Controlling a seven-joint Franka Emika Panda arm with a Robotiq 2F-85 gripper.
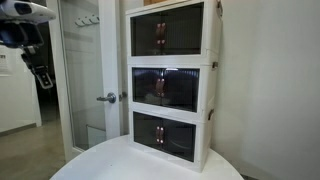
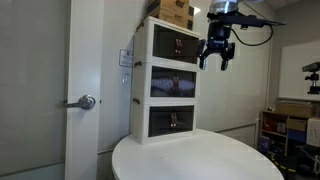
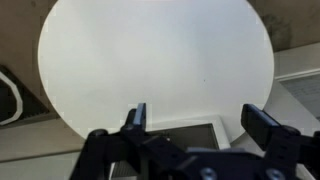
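My gripper hangs high over the right side of the round white table, pointing down, in exterior view 2. Its two fingers are spread wide apart in the wrist view, with an edge of the cabinet low between them and the bare tabletop beyond. In exterior view 1 the gripper shows at the upper left, well apart from the cabinet. A white cabinet of three stacked units stands on the table; the dark doors with brown handles look closed on every level.
Cardboard boxes sit on top of the cabinet. Behind the table is a door with a metal handle. Shelving with boxes stands at the far right. The tabletop in front of the cabinet is clear.
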